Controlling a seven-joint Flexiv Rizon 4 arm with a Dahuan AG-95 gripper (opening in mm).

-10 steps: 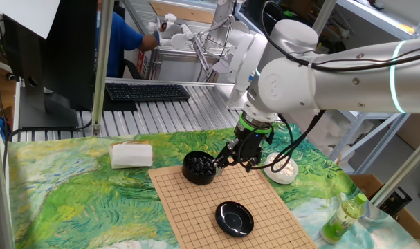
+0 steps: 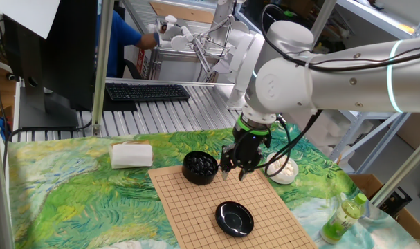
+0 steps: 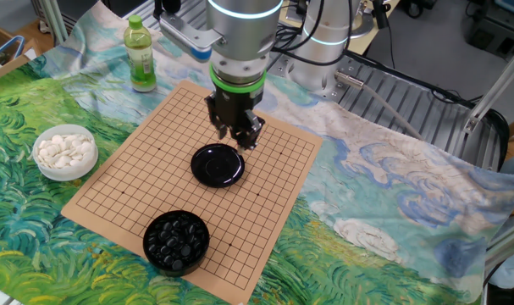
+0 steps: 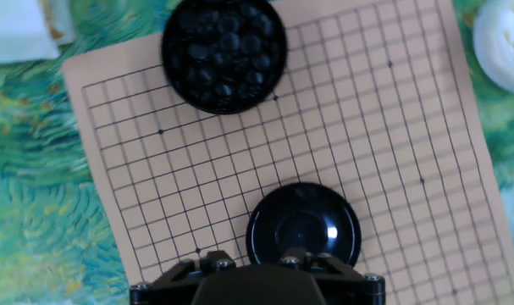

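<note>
My gripper (image 2: 234, 177) hangs above the wooden Go board (image 2: 180, 210), its fingers pointing down and apart, with nothing visible between them. In exterior view 2 the gripper (image 3: 234, 141) appears close to the empty black lid or dish (image 3: 218, 165), though its exact height cannot be told. A black bowl of black stones (image 4: 224, 52) stands at one edge of the board; in the wrist view it lies up and left of the dish (image 4: 303, 222). Off the board is a white bowl of white stones (image 3: 65, 152).
A green-capped bottle (image 2: 343, 219) stands beyond one board corner. A white packet (image 2: 131, 155) lies on the painted cloth near the black bowl. Behind the cloth sits a keyboard (image 2: 147, 93). Most of the board is bare, with no stones visible on its grid.
The fingers have drawn nearer each other, and their tips now sit slightly lower in exterior view 1. The bowls, dish and board have stayed put.
</note>
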